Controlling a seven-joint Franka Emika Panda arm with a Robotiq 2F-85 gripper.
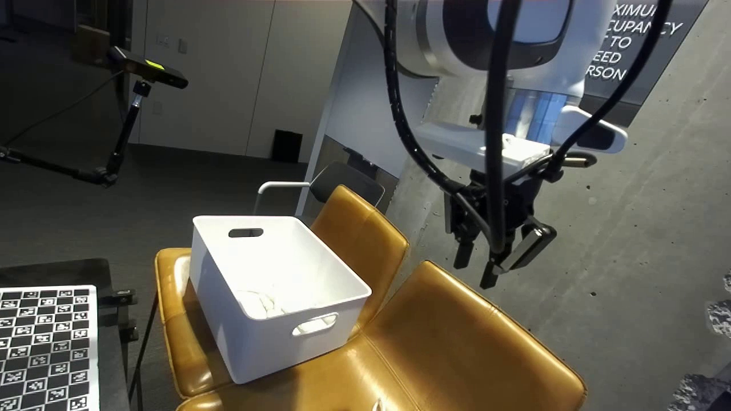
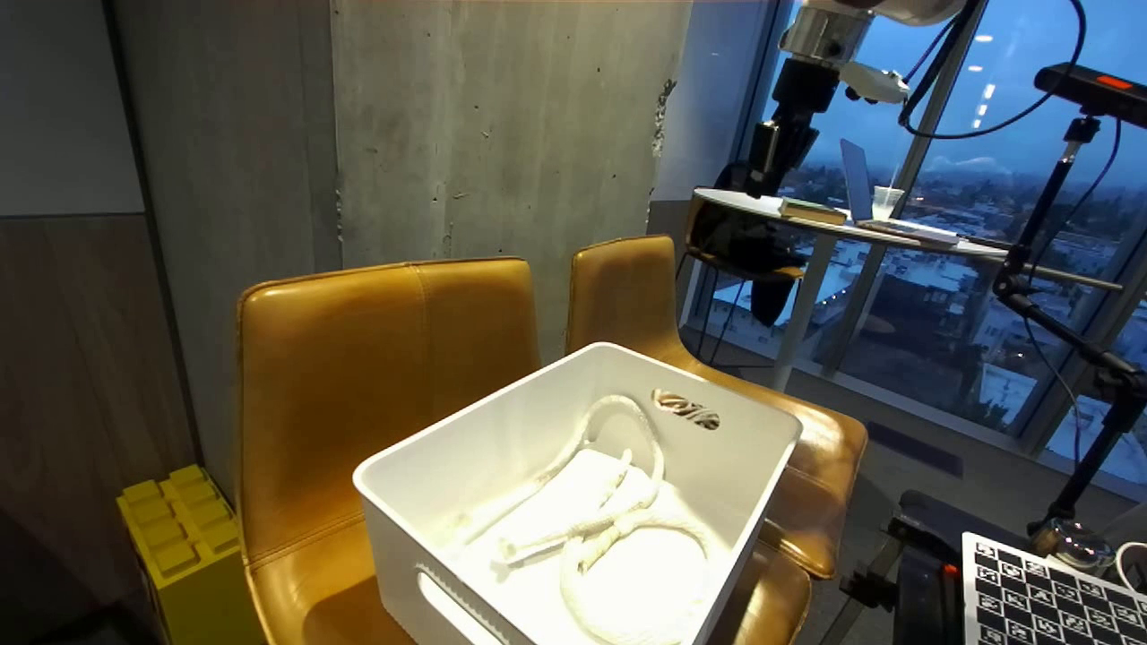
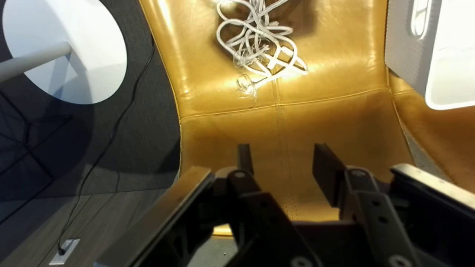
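Note:
My gripper has its fingers apart over the backrest of a tan leather seat, with nothing between them. A tangle of whitish cord with clear plastic bits lies on that seat, beyond the fingertips in the wrist view. In exterior view 1 the gripper hangs right of the white bin, before the concrete wall. More pale cord lies looped inside the bin. The gripper appears at upper right in exterior view 2.
The bin stands on the neighbouring tan chair. A checkered marker board lies at the left of exterior view 1. Beside the seat are a round white table base and a black floor cable. Camera stands rise nearby.

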